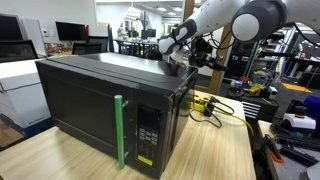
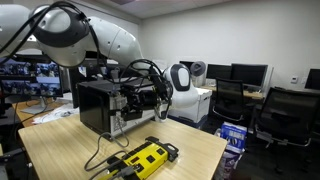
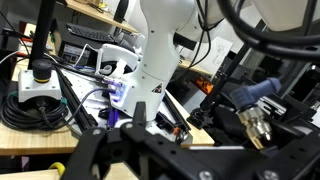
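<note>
A black microwave (image 1: 95, 105) stands on the wooden table, its door shut, with a green strip (image 1: 119, 132) upright beside the keypad. In exterior view 2 part of the same microwave (image 2: 92, 108) shows behind the arm. My gripper (image 2: 132, 100) is near the microwave, partly hidden by dark cables and fittings. It is open by its stance, and no object shows held in it. The fingertips are hard to make out in every view. Dark parts of the hand fill the bottom of the wrist view.
A yellow and black device (image 2: 142, 160) with cables lies on the table beside the microwave. Bare tabletop (image 1: 205, 150) shows to the microwave's right in exterior view 1. Desks, monitors and office chairs (image 2: 283, 115) stand farther back.
</note>
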